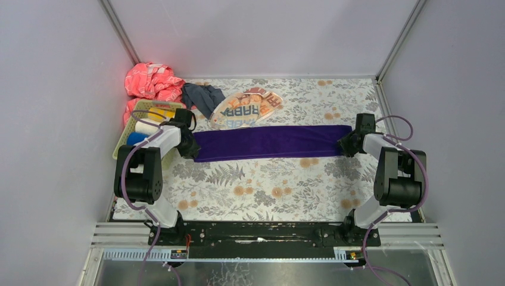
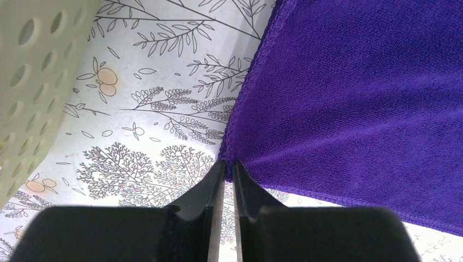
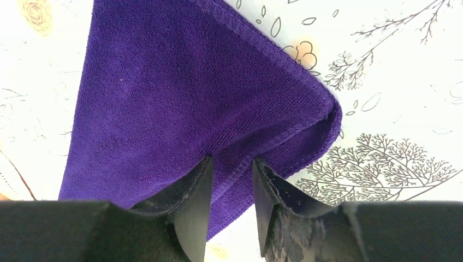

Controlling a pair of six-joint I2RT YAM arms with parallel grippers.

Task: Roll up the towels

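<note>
A purple towel (image 1: 268,142) lies as a long strip across the table, folded lengthwise. At its near left corner, my left gripper is shut on the towel, pinching the hemmed edge. Over the right end, my right gripper stands open above the towel (image 3: 164,98). In the right wrist view the upper layer is ruffled near the corner, with a lower layer and its hem showing between and beyond the fingers. Whether the right fingertips touch the cloth, I cannot tell.
Close to my left arm stands a pale green basket (image 1: 119,140) with rolled towels. Behind are a coral cloth (image 1: 153,82), a dark grey cloth (image 1: 204,97) and a printed cloth (image 1: 247,108). The table in front of the towel is clear.
</note>
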